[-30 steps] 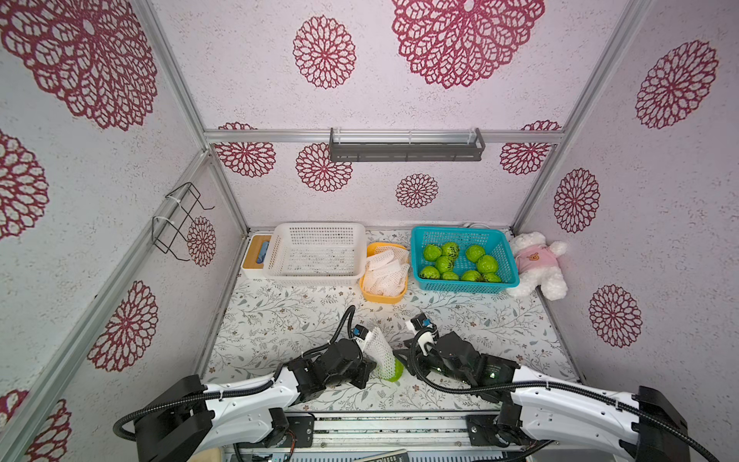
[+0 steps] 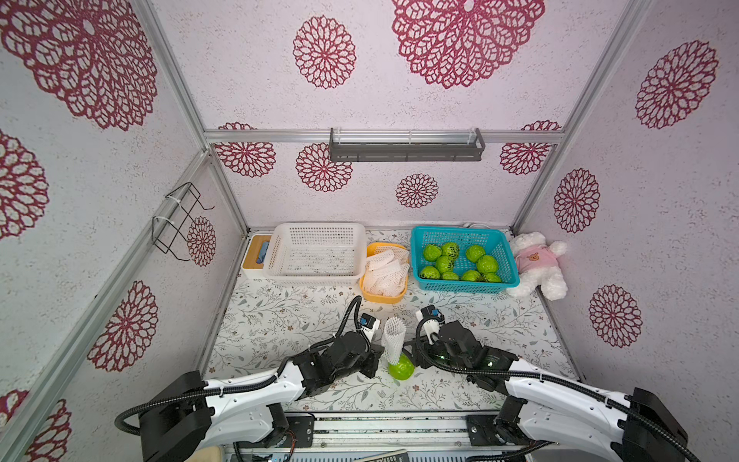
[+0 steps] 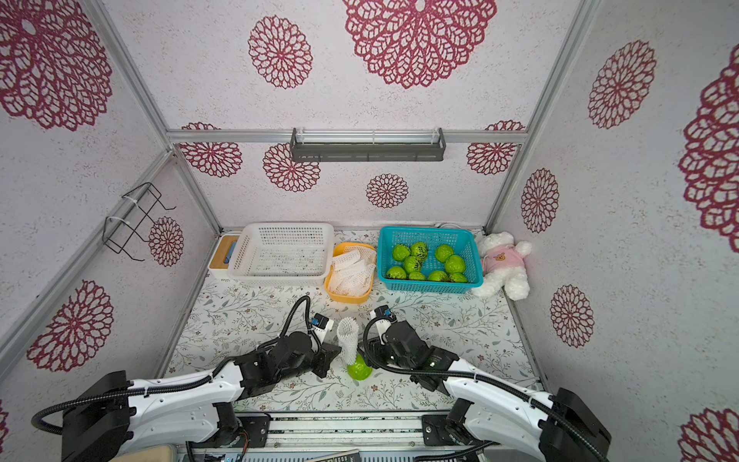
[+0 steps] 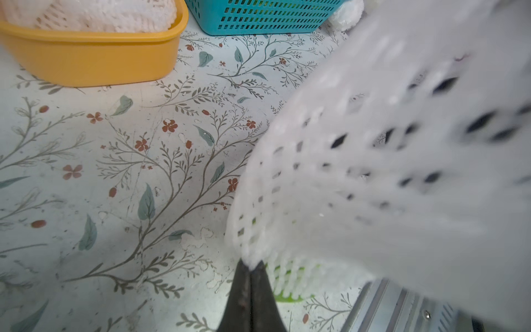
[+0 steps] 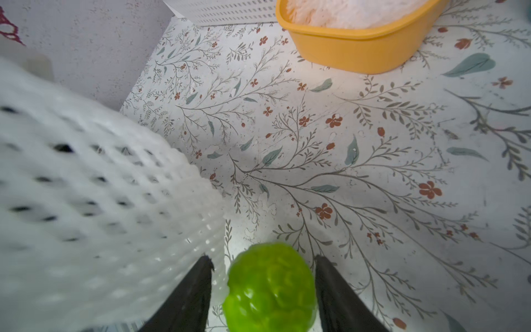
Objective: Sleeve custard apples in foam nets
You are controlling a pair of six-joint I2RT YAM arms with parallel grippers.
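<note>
A white foam net (image 2: 394, 335) stands tilted up between both arms, held in the shut left gripper by a thin fold at its tips and filling much of both wrist views. A bright green custard apple (image 5: 268, 287) sits on the table just below the net; whether its top enters the net is unclear. My right gripper is open, its fingers either side of that fruit.
An orange bin (image 2: 369, 291) of nets stands behind, between an empty white basket (image 2: 277, 273) and a teal basket (image 2: 431, 283) of several green fruit. A plush bear (image 2: 539, 273) is at the right. The table (image 2: 269, 323) is clear in front.
My left gripper has risen and shifted right with the net, which now stands more upright above the fruit, showing more of it. The right gripper has moved slightly right and up.
</note>
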